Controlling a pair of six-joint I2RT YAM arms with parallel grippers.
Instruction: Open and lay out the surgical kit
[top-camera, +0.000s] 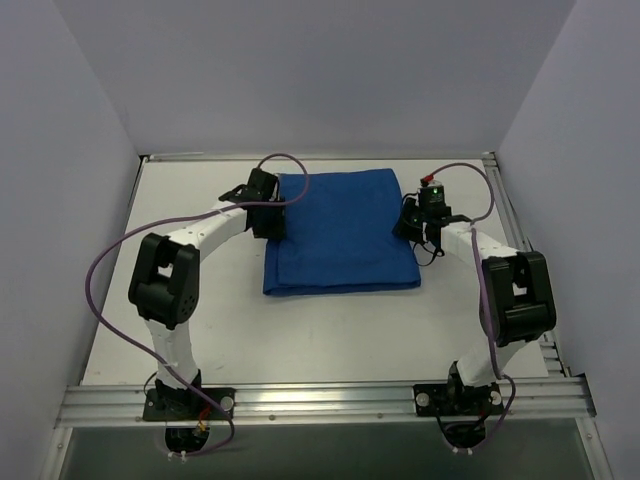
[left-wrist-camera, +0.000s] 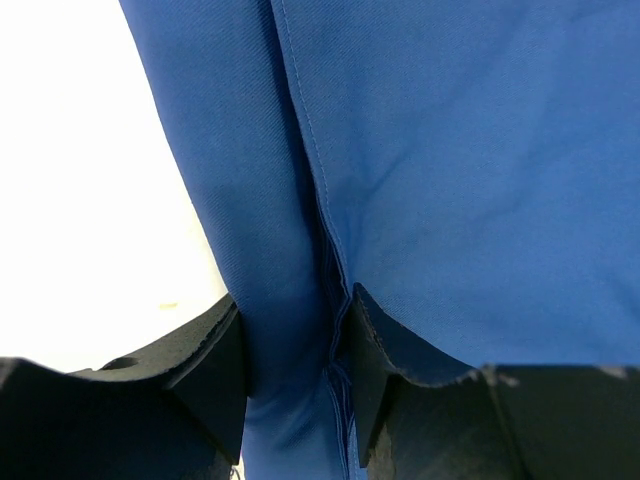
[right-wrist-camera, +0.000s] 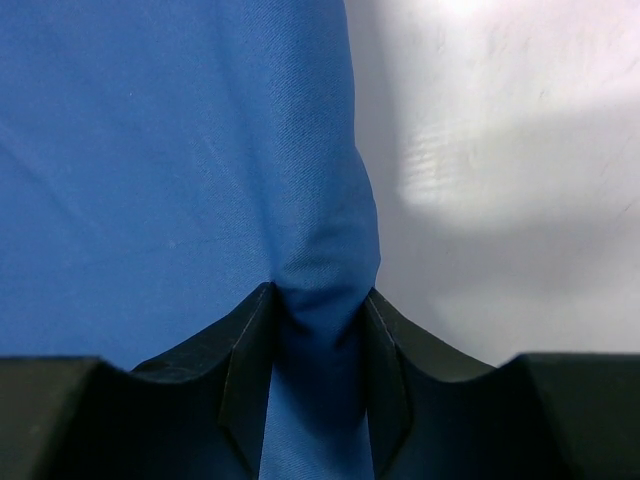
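Note:
The blue cloth-wrapped kit (top-camera: 340, 235) lies folded and nearly square to the table, between my two arms in the top view. At its left edge my left gripper (top-camera: 272, 222) is shut on the cloth; in the left wrist view a thick fold (left-wrist-camera: 225, 180) and a stitched flap edge pass between the fingers. On the opposite side my right gripper (top-camera: 406, 228) pinches the right edge, where the bunched cloth (right-wrist-camera: 320, 230) fills the space between its fingers. Whatever the wrap contains is hidden.
Bare white table (top-camera: 320, 340) stretches in front of the kit, with more free room at its left and a narrower strip at its right. Grey walls (top-camera: 340, 80) enclose the back and both sides. A metal rail (top-camera: 320, 392) runs along the front.

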